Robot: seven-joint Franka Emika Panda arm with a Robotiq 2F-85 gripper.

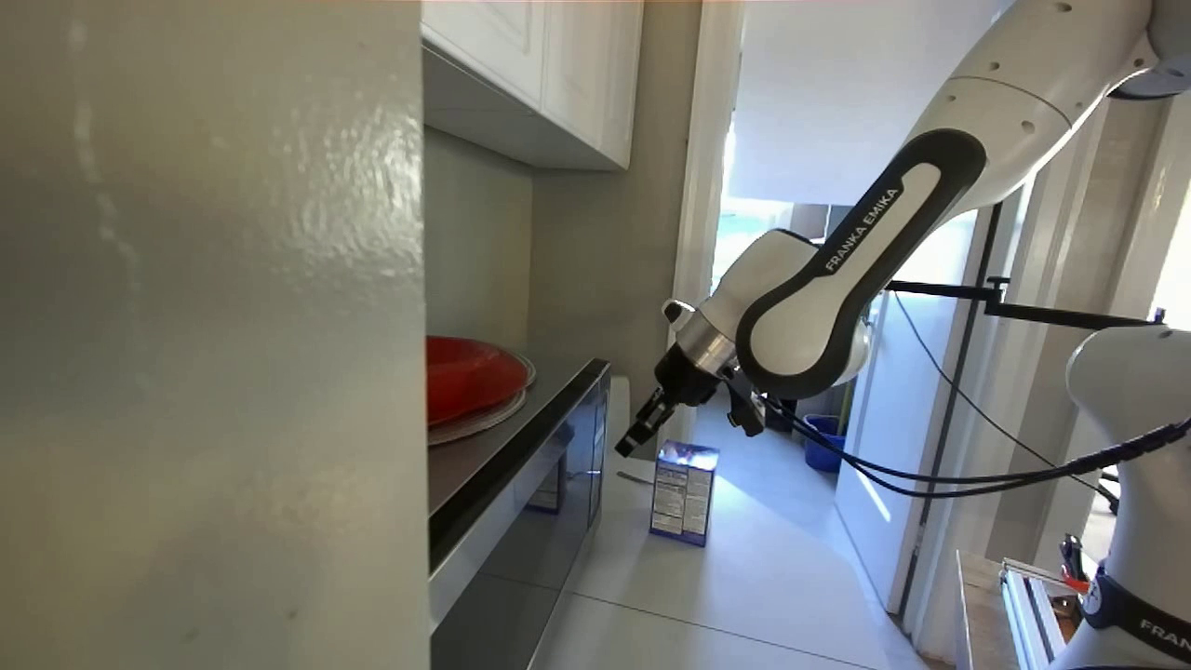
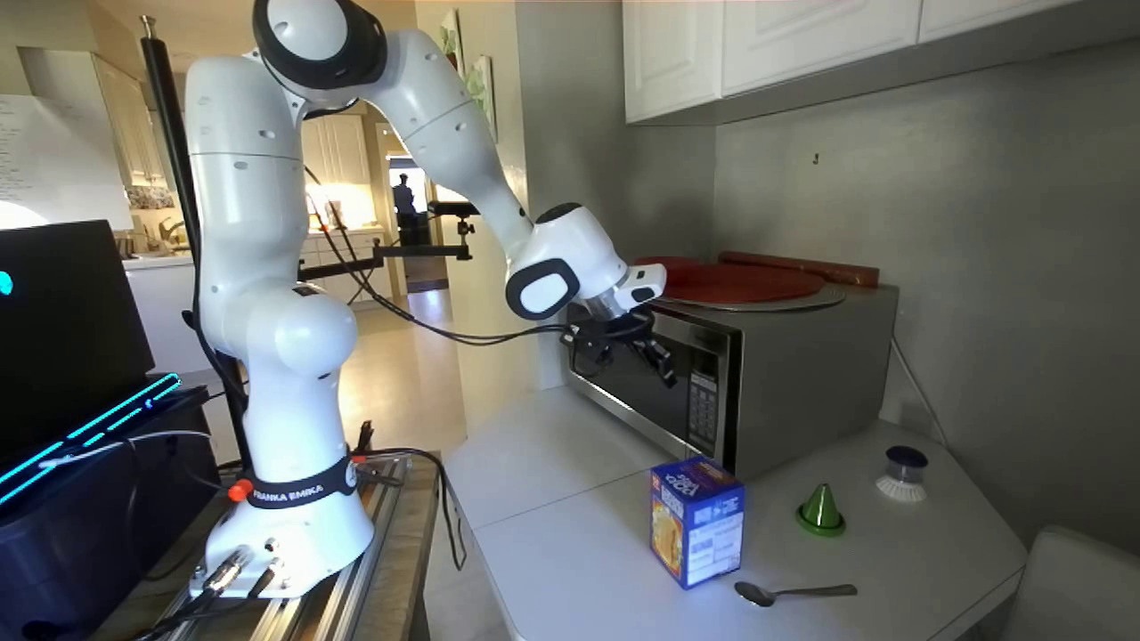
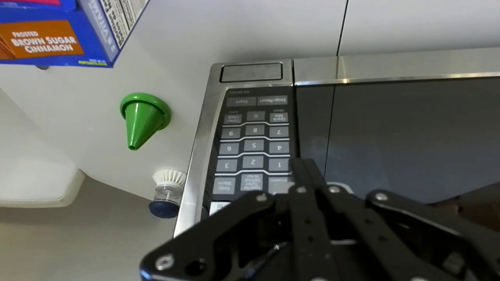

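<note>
My gripper (image 1: 622, 448) is shut, and nothing shows between its fingers. It hangs tilted downward in front of the microwave (image 2: 818, 369), close to the control panel (image 2: 702, 402) in exterior view 2. In the wrist view the fingertips (image 3: 304, 164) overlap the panel's lower right part, beside the 1 key, and the keypad (image 3: 253, 145) appears upside down. Whether the tips touch the microwave cannot be told. The microwave door (image 3: 412, 136) is closed. Part of the panel's edge by the fingers is hidden.
A blue toaster-pastry box (image 2: 696, 522) stands on the counter before the microwave. Right of it lie a spoon (image 2: 796, 592), a green cone (image 2: 820, 511) and a brush (image 2: 904, 474). A red lid (image 2: 737, 282) rests on top of the microwave. The counter's left part is clear.
</note>
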